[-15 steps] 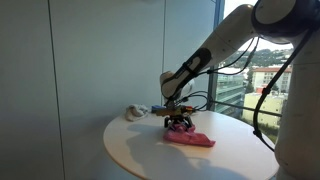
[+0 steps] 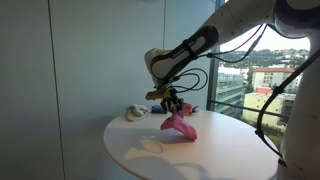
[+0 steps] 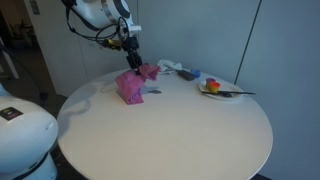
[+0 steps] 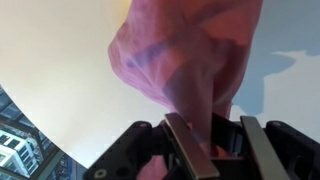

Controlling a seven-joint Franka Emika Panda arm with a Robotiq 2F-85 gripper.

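Observation:
A pink cloth [image 2: 180, 126] hangs from my gripper [image 2: 173, 103] above the round white table, its lower part draped close to the tabletop. In exterior view 2 the cloth [image 3: 130, 88] bunches under the gripper, with another pink portion [image 3: 149, 71] just to the right, whether joined to it I cannot tell. The wrist view has the cloth [image 4: 185, 55] pinched between the fingers and spreading out beyond them. My gripper is shut on it.
On the table [image 3: 190, 140] stands a white plate [image 3: 233, 94] with colourful items and a dark utensil. A white cloth [image 3: 170, 65] and a dark object [image 3: 188, 74] lie near the back edge. The front of the table is clear.
The gripper was low over the cloth lying flat on the table. Now it is higher, and the cloth is lifted and hangs from it.

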